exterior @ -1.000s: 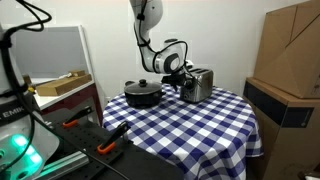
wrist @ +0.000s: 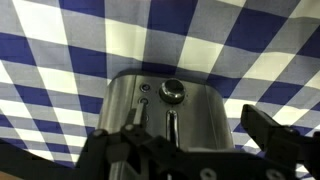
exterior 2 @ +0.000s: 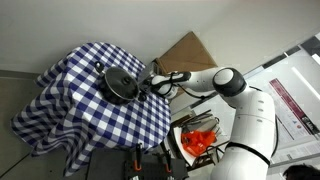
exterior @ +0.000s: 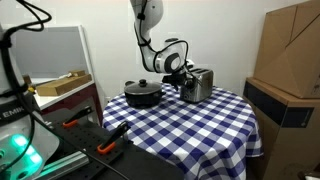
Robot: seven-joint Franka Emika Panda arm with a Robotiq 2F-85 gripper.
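Note:
A silver toaster stands on the checkered cloth toward the back right in exterior view 1. In the wrist view the control end of the toaster faces me, with a round dark knob and a slot under it. My gripper is beside that end, pointing down. Its two dark fingers are spread wide in the wrist view, one left of the toaster and one to its right, with the toaster's end seen between and below them. Whether either finger touches the toaster cannot be told.
A dark lidded pot sits left of the toaster on the checkered cloth. Stacked cardboard boxes stand at the right. The cloth's front and right areas are otherwise clear.

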